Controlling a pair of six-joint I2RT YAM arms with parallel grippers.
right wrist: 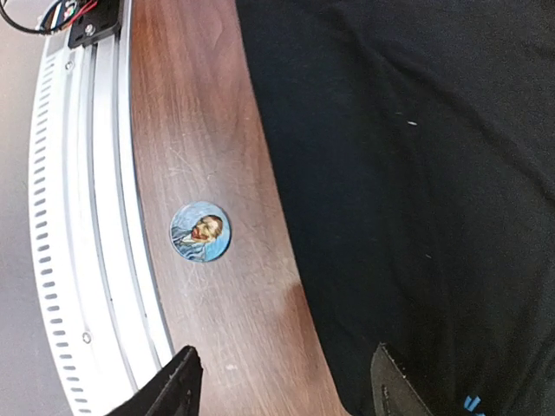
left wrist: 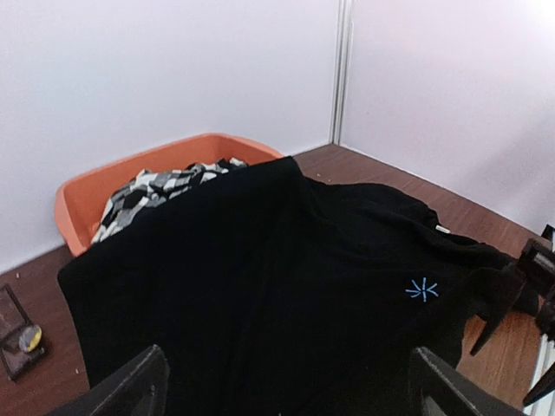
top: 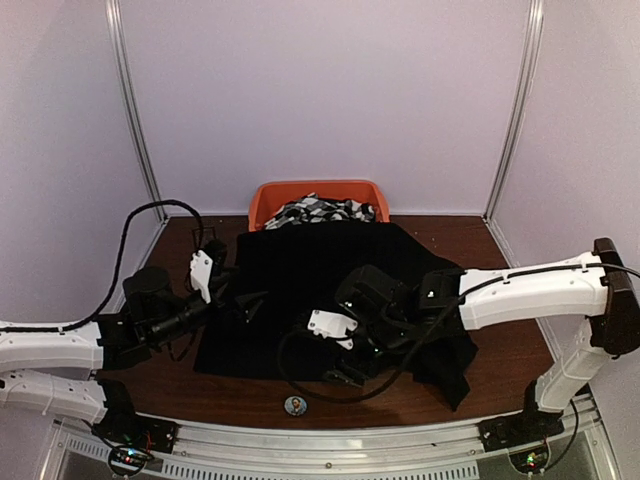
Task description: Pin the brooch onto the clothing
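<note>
The round brooch (top: 295, 406), a painted portrait on blue, lies face up on the bare wood in front of the black clothing (top: 290, 300). In the right wrist view the brooch (right wrist: 200, 231) is clear of the cloth's edge and ahead of my open right gripper, whose fingers hold nothing. A blue star-like mark (left wrist: 423, 289) shows on the clothing in the left wrist view; the right arm hides it from above. Over the garment's left part, my left gripper (top: 250, 304) stands open and empty.
Behind the clothing is an orange basket (top: 262, 203) holding black-and-white checked cloth (top: 318, 208). A dark frame with a yellowish round piece (left wrist: 30, 338) lies left of the garment. The metal rail (right wrist: 95, 260) runs close to the brooch.
</note>
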